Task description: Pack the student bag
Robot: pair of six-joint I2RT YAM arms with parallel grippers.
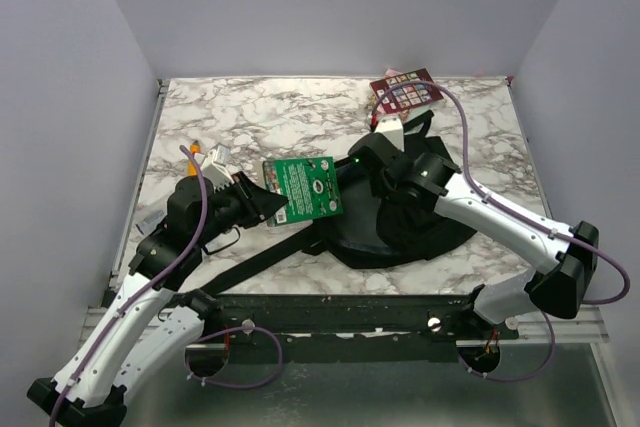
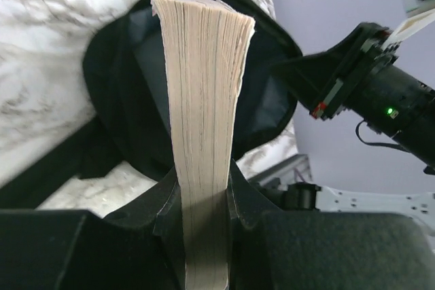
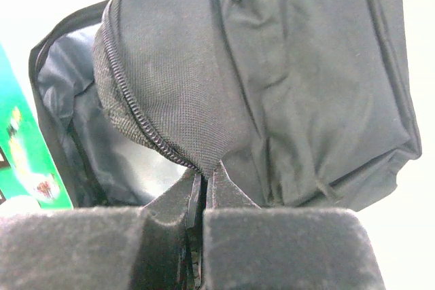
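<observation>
The black bag (image 1: pixel 440 237) lies on the table, its mouth spread wide toward the left and its dark lining showing. My right gripper is shut on the zippered edge of the bag's upper flap (image 3: pixel 177 66), which it holds raised. A thick book with a green cover (image 1: pixel 308 189) hangs at the left side of the opening. Its page edges (image 2: pixel 202 100) fill the middle of the left wrist view, between the fingers of my left gripper, which is shut on it. The book's right edge reaches the bag's mouth in the top view.
A dark red book (image 1: pixel 406 92) lies at the back right, just beyond the bag. An orange item (image 1: pixel 194 155) is partly hidden behind the left arm. A black strap (image 1: pixel 262 268) runs left from the bag. Bare marble (image 1: pixel 270 112) is free at the back.
</observation>
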